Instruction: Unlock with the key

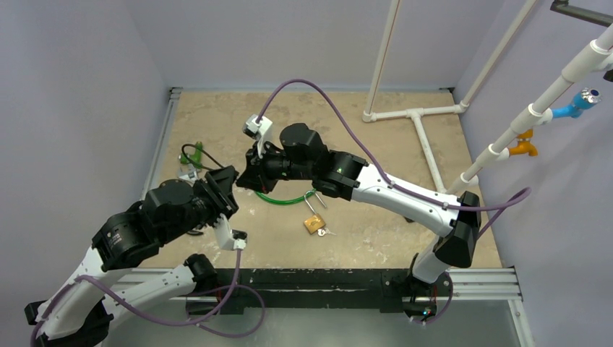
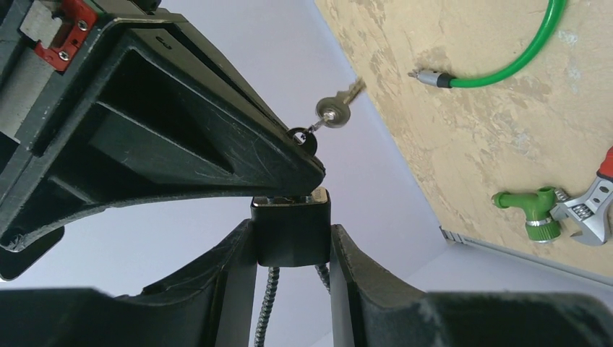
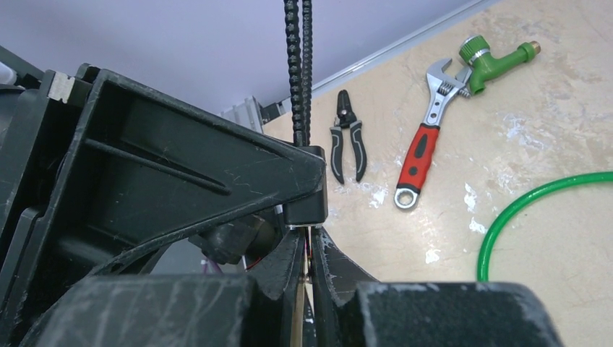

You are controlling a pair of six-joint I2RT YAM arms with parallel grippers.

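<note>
In the left wrist view, my left gripper is shut on the black body of a lock, whose dark cable hangs down. Silver keys dangle at the tip of my right gripper, just beyond the lock. In the right wrist view, my right gripper is closed on thin metal, apparently a key, directly against the lock body; whether it is inserted is hidden. In the top view both grippers meet left of centre. A brass padlock with keys lies on the board.
A green hose, adjustable wrench, cutters and green fitting lie on the board. White pipes line the right side and back. Free board shows near the front centre.
</note>
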